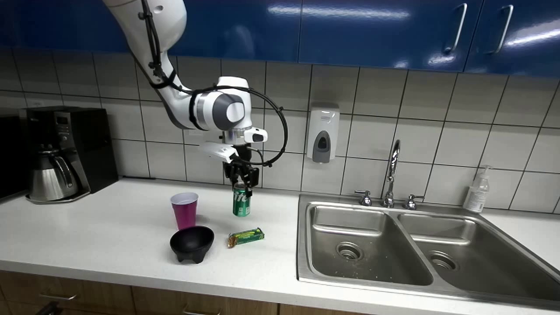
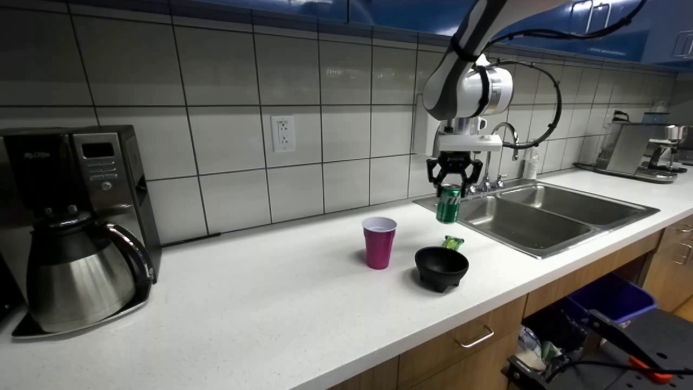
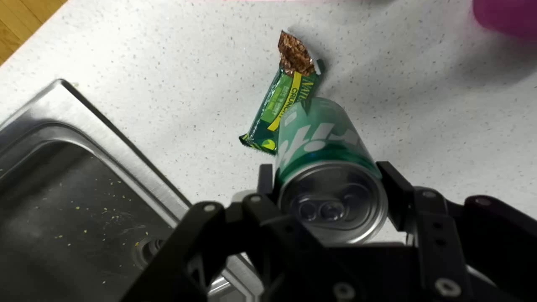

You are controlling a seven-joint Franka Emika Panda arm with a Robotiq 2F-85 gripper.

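Note:
A green soda can is held upright between the fingers of my gripper, which is shut on it. In the second exterior view the can hangs above the counter, clear of its surface. Looking down in the wrist view, I see the can's silver top with a finger on either side. The can hides part of a green-wrapped snack bar on the counter below.
Left of the can stand a magenta cup and, nearer the front, a black bowl. A double steel sink lies to the right. The coffee maker occupies the far left, with bare counter between it and the cup.

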